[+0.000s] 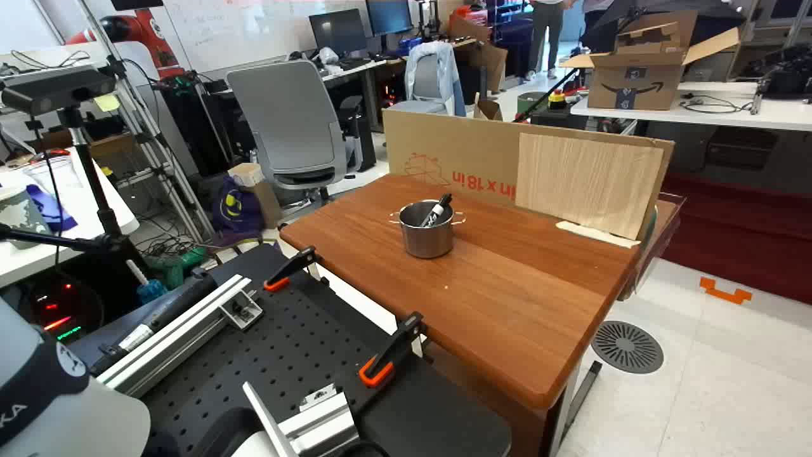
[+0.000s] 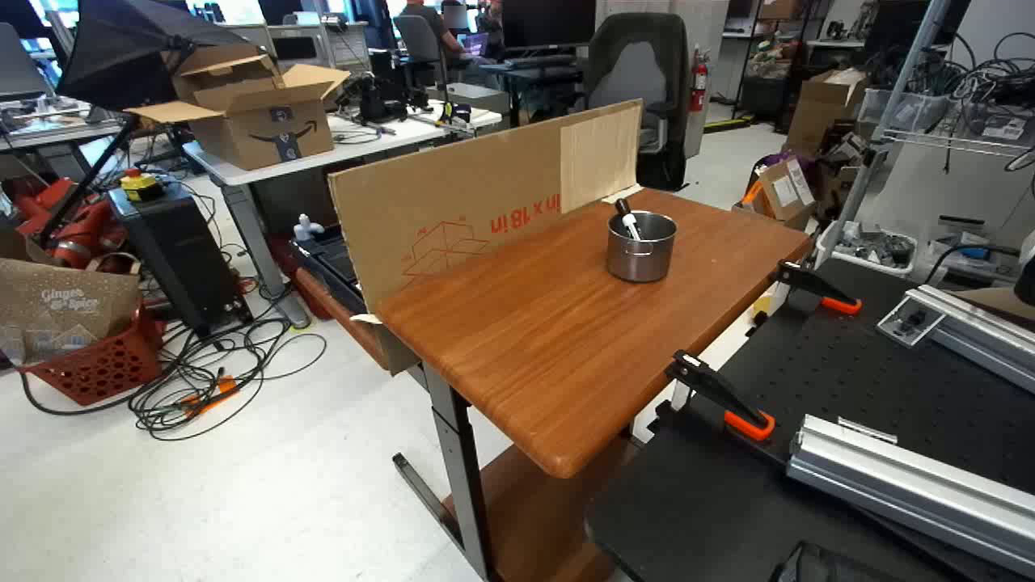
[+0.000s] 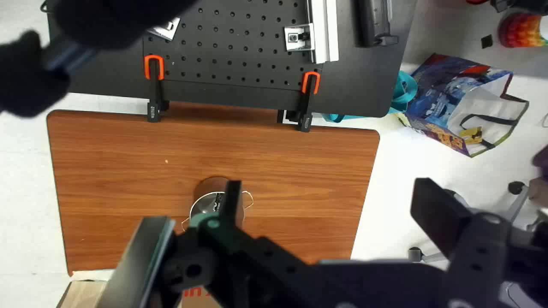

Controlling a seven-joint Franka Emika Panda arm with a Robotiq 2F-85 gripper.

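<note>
A small metal pot (image 1: 427, 242) with two thin loop handles stands upright on the brown wooden table (image 1: 502, 304). Inside it leans a black-and-white marker (image 1: 436, 213), its dark end poking above the rim. Exterior view 2 shows the same pot (image 2: 638, 263) and marker (image 2: 630, 223). In the wrist view my gripper is open, its fingers wide apart with nothing between them. It is high above the table, and its left finger partly covers the pot (image 3: 208, 187). Neither exterior view shows the gripper; only part of the white arm (image 1: 76, 396) appears at lower left.
A cardboard panel (image 2: 427, 204) stands along the table's far edge. Black clamps with orange ends (image 1: 392, 350) grip the edge nearest the table of the black perforated bench (image 1: 304, 343) with aluminium rails. The tabletop around the pot is clear.
</note>
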